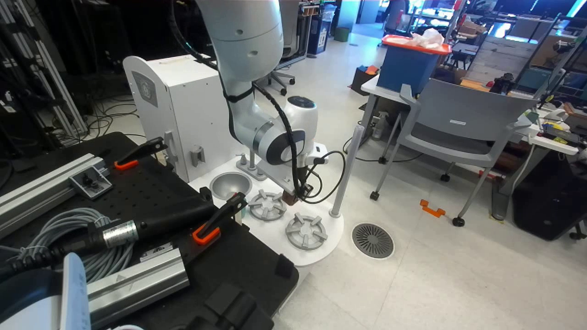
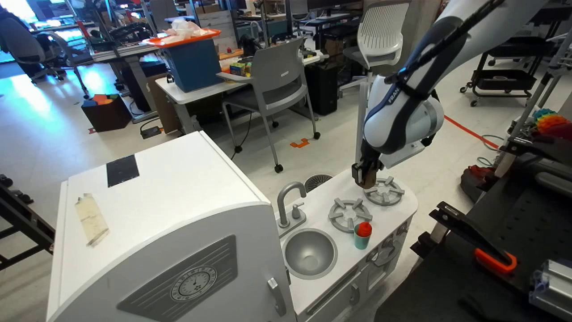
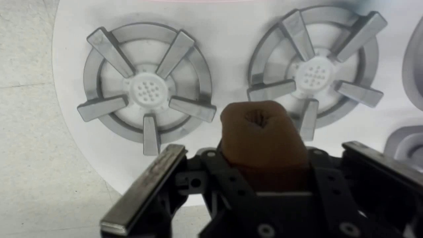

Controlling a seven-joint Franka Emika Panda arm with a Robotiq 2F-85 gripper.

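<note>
A brown block-like object with a small dark hollow in its face is held between the black fingers of my gripper, which is shut on it. In exterior view 1 the brown object shows beside the gripper over the toy stove counter. From exterior view 2, part of the brown object is visible below the gripper. Two grey burners lie beneath: the end burner and the burner nearer the sink. The object's underside is hidden.
A teal cup with something red in it stands by the front edge. Beyond are the sink, the faucet and a tall white cabinet. A grey post rises at the counter's back edge.
</note>
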